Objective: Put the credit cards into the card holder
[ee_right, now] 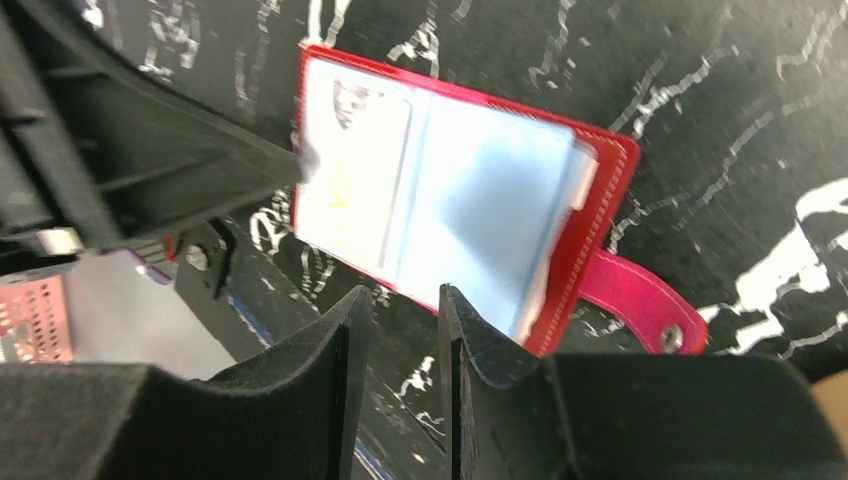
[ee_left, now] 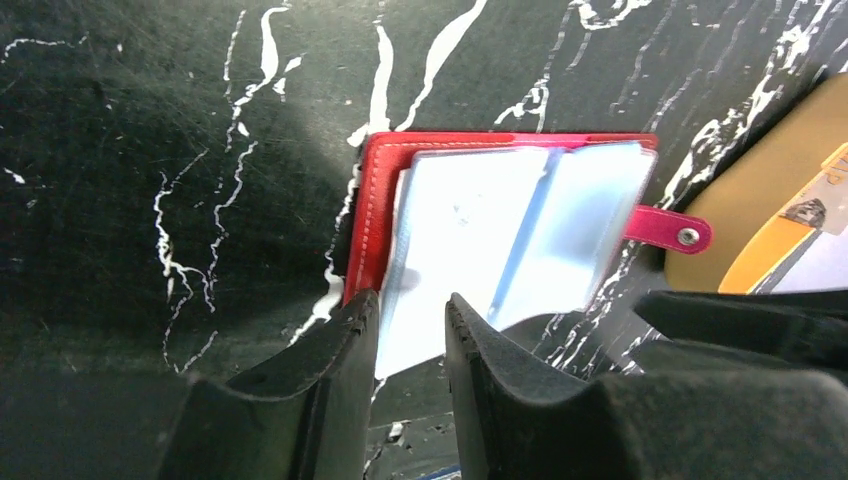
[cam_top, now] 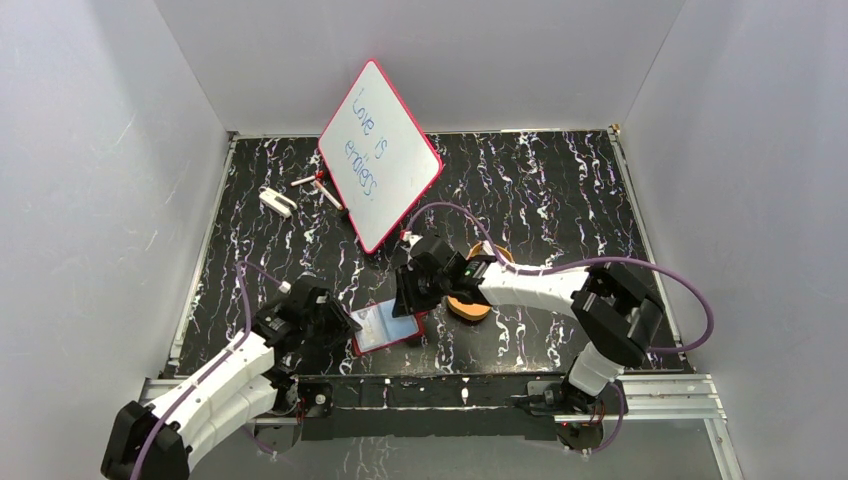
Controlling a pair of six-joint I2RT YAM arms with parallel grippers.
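The red card holder (ee_left: 372, 220) lies open on the dark marble table, clear sleeves up, its snap strap (ee_left: 668, 228) pointing out to the side. My left gripper is low at the holder's left edge, fingers parted a little, with nothing visible between them. My right gripper hangs above the holder's right part, fingers apart and empty. In the right wrist view the holder's sleeves (ee_right: 485, 200) show whitish inserts; whether these are cards is hard to tell.
An orange container (cam_top: 468, 310) with card-like items sits right of the holder, partly under the right arm. A whiteboard (cam_top: 375, 160), markers (cam_top: 328, 196) and a white eraser (cam_top: 277, 202) lie at the back. The back right of the table is clear.
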